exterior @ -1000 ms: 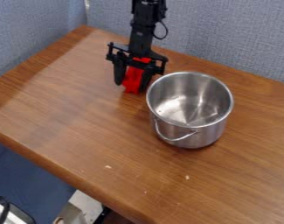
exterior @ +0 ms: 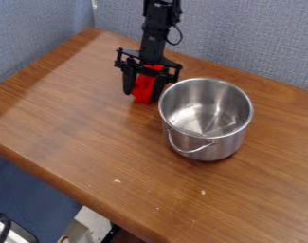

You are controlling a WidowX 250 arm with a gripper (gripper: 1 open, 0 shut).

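My black gripper (exterior: 147,76) reaches down from the top centre and is shut on a red object (exterior: 145,88), which sits at or just above the wooden table, partly hidden by the fingers. A shiny metal pot (exterior: 207,116) with a wire handle stands just to the right and nearer the camera, close beside the red object.
The wooden table (exterior: 93,171) is clear on the left and front, with free room at the right too. Padded grey walls (exterior: 244,38) border the back and left. A dark gap with some fittings lies beyond the lower-left edge.
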